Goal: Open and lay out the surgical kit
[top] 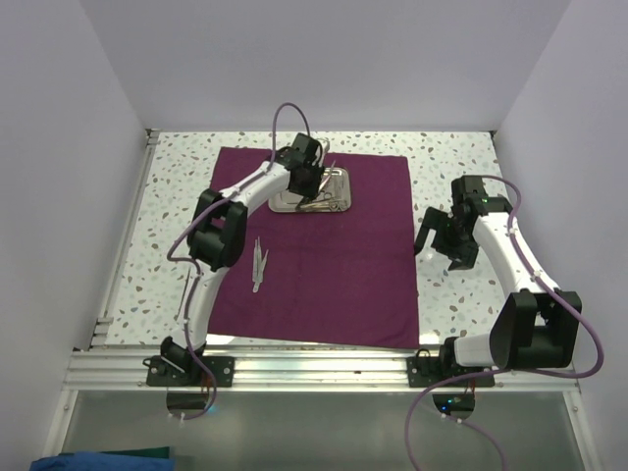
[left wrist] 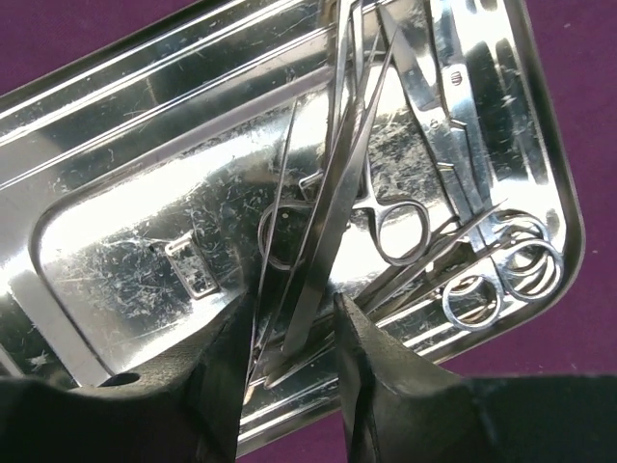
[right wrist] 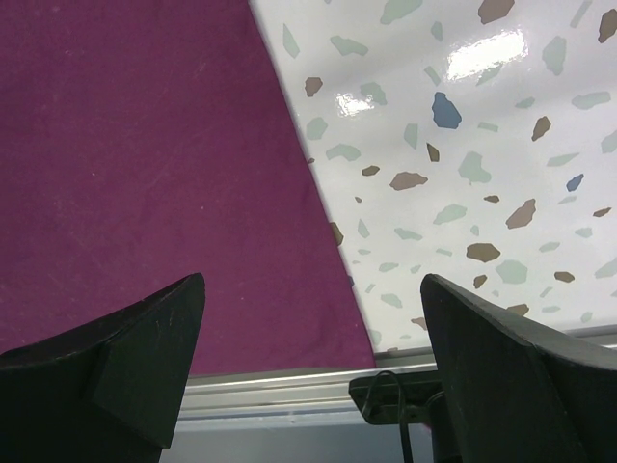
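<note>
The steel tray (top: 280, 201) lies on the purple cloth at the back, holding tweezers (left wrist: 328, 222), scissors (left wrist: 405, 212) and other instruments piled together. My left gripper hangs over the tray's near side, its fingers part open around the lower ends of the long tweezers; whether they touch is unclear. A few slim instruments (top: 257, 265) lie side by side on the cloth at the left middle. My right gripper stands open over the cloth's right edge, nothing between its fingers.
The purple cloth (top: 334, 285) is bare across its middle and right front. Speckled table (top: 461, 147) surrounds it, clear at the back right. The right arm occupies the right side.
</note>
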